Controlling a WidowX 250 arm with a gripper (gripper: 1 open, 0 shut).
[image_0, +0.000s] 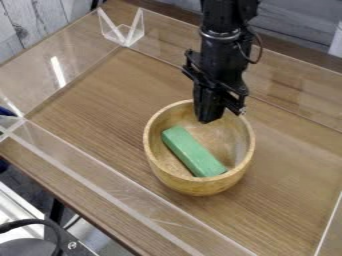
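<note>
A tan round bowl (230, 172) sits on the wooden table, holding a green oblong block (189, 150) that lies diagonally on its left side. My black gripper (209, 108) hangs just over the back rim of the bowl, pointing down. Its fingertips are close together and look shut, with nothing visible between them.
The wooden table (87, 125) is mostly bare to the left and right. A clear plastic piece (123, 25) lies at the back left. Dark cables and other items lie off the table at the lower left.
</note>
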